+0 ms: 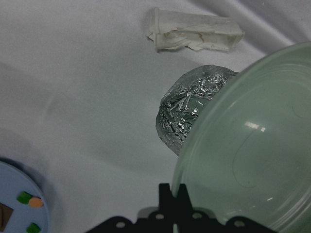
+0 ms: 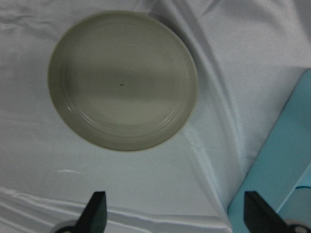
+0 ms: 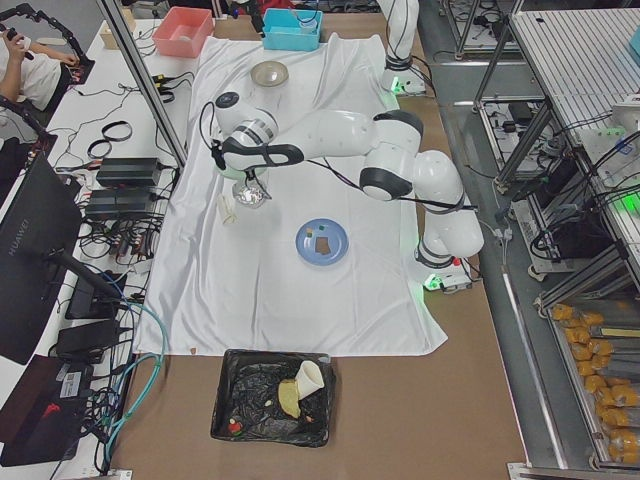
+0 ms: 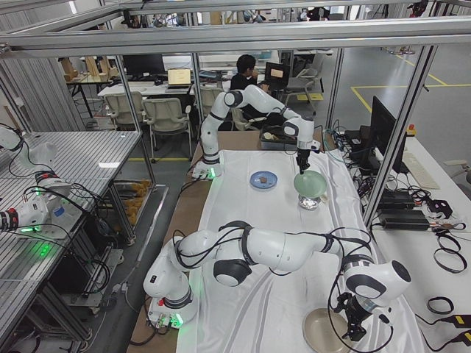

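My left gripper is shut on the rim of a green plate [image 1: 252,145], held over a crumpled foil piece [image 1: 189,107]. A wrapped paper bundle [image 1: 194,29] lies beyond the foil. A blue plate [image 3: 322,255] with small scraps on it sits on the white cloth. My right gripper stands open above a beige bowl [image 2: 121,87], with nothing between its fingers.
A light blue bin [image 2: 267,160] stands beside the beige bowl, and a pink bin [image 3: 183,30] is off to the side. A black lined tray [image 3: 270,425] holding scraps and a cup lies beyond the cloth's edge.
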